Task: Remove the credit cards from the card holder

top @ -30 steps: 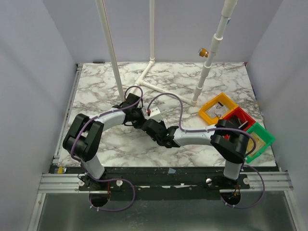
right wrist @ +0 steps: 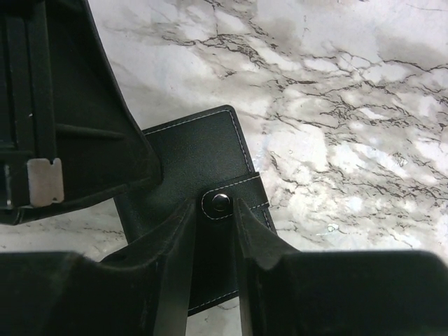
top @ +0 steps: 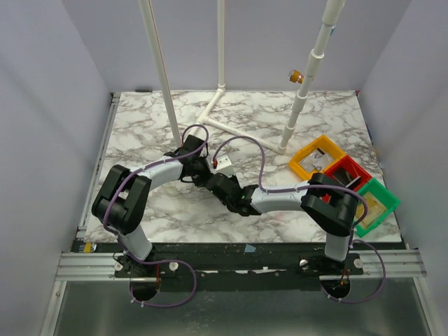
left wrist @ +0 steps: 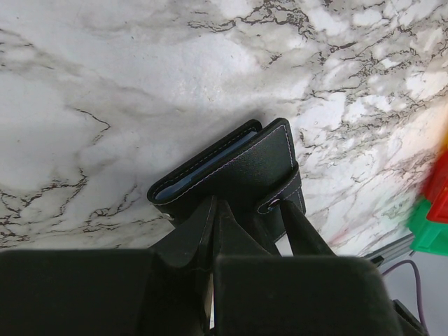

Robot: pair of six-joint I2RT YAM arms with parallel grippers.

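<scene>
A black leather card holder (left wrist: pixel 241 168) lies on the marble table under both grippers, with a pale blue edge showing between its covers in the left wrist view. My left gripper is shut at the holder's lower part, with nothing visible between its fingers. In the right wrist view, my right gripper reaches over the holder's strap and snap button (right wrist: pixel 220 202), its fingertips slightly apart on either side of the snap. In the top view both grippers meet at the middle of the table and mostly hide the holder.
Yellow (top: pixel 304 159), red (top: pixel 359 171) and green (top: pixel 381 203) bins stand at the right. A white pipe frame (top: pixel 245 136) runs along the back. The front-left of the table is clear.
Both arms are almost where they were; the right arm has shifted very slightly.
</scene>
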